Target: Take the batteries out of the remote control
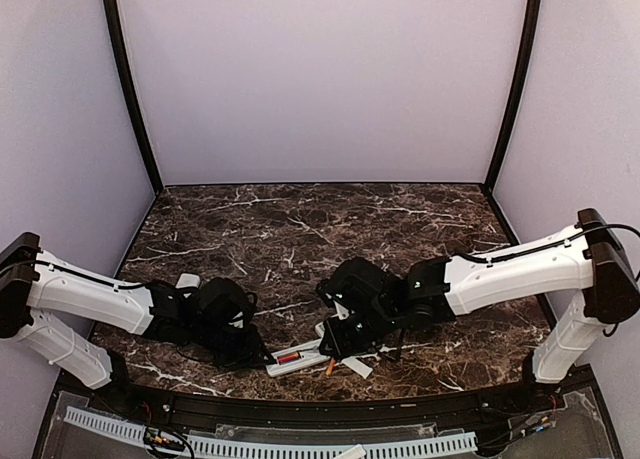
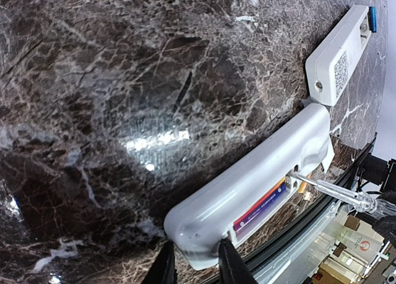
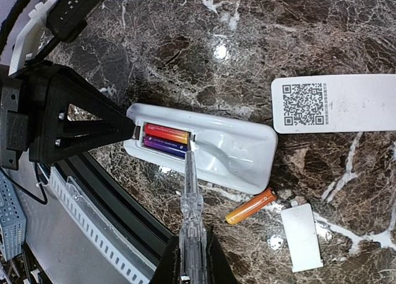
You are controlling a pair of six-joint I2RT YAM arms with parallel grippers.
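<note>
The white remote control (image 3: 244, 149) lies with its battery compartment facing up. An orange-red battery (image 3: 166, 133) and a purple battery (image 3: 164, 146) sit side by side in it. My right gripper is shut on a clear-handled screwdriver (image 3: 192, 213), whose metal tip reaches the batteries' inner end. At the remote's other end stands my left gripper, its fingers apart around the end corner; whether they press on it is unclear. One loose orange battery (image 3: 250, 206) rests on the table by the remote's near edge.
A small white cover (image 3: 301, 236) lies right of the loose battery. Beyond the remote is a white piece with a QR code (image 3: 346, 103). The table's dark front rail (image 1: 300, 399) runs close by. Bare marble (image 1: 300, 229) fills the table's back half.
</note>
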